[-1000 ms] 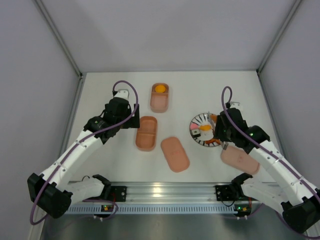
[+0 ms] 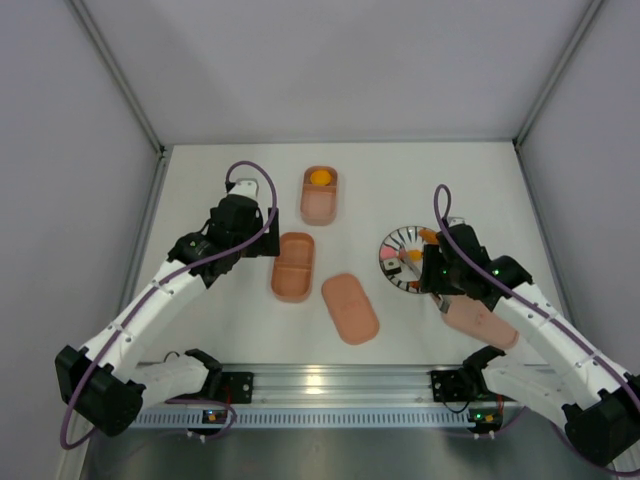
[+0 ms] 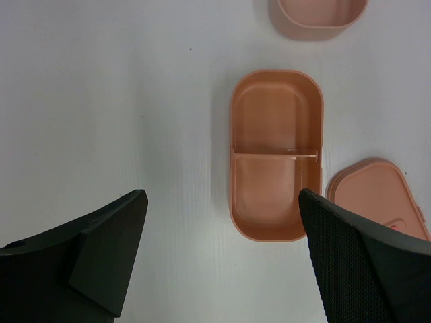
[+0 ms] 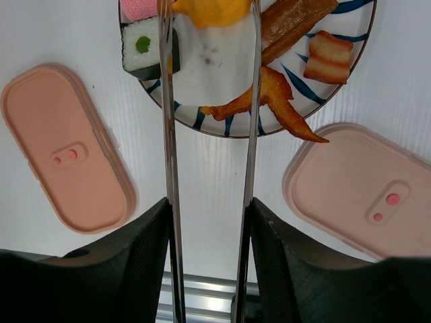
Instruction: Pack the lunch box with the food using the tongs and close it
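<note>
A round plate (image 2: 388, 272) at right centre carries sushi (image 4: 145, 47), fried pieces (image 4: 286, 108), a meat slice (image 4: 328, 57) and yellow food (image 4: 212, 10). Metal tongs (image 4: 170, 148) reach over it, their arms apart, with the yellow food seen between them near the upper edge of the right wrist view. My right gripper stands open at tong width, a finger against each tong arm. An empty two-part lunch box (image 3: 276, 195) lies below my left gripper, which is open and empty. The tong tips are out of the right wrist view.
Farther back is another lunch box (image 2: 319, 205) with yellow food (image 2: 320, 178) in its rear compartment. One pink lid (image 2: 350, 308) lies left of the plate, a second lid (image 2: 480, 320) in front of it to the right. Table space at left is bare.
My right gripper has shifted slightly left and toward the front, the tongs swinging left across the plate. The left arm has stayed still.
</note>
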